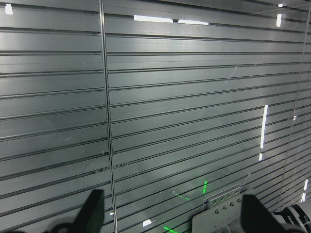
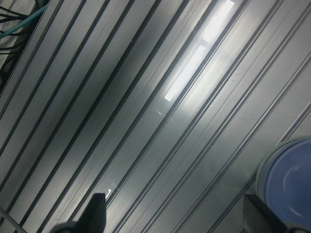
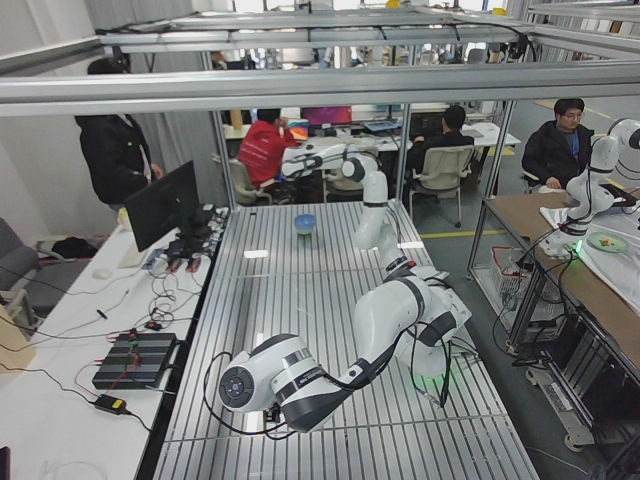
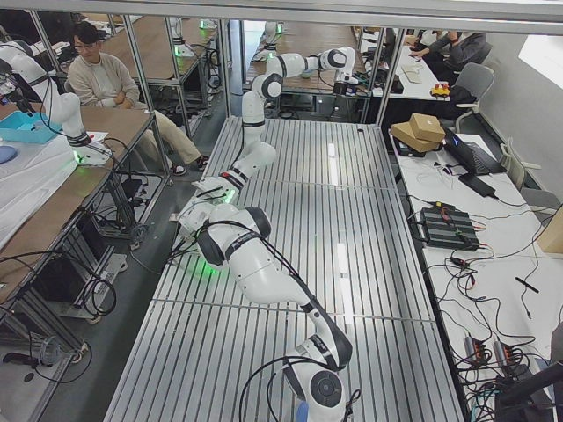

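A blue bowl with a pale green outer rim (image 3: 305, 222) sits on the slatted metal table (image 3: 260, 300) near its far end in the camera left view. In the right wrist view the bowl (image 2: 291, 177) is at the lower right, with dark gripper shapes at the bottom edge; the right gripper hovers above and beside it, and nothing shows between its fingers. The left wrist view shows only bare slats and a bracket below the left gripper, whose dark fingers are at the bottom corners, apart.
A white side desk (image 3: 90, 420) with a monitor, black boxes and cables runs along one side of the table. A neighbouring robot bench (image 3: 530, 215) stands on the other side. The middle of the table is clear.
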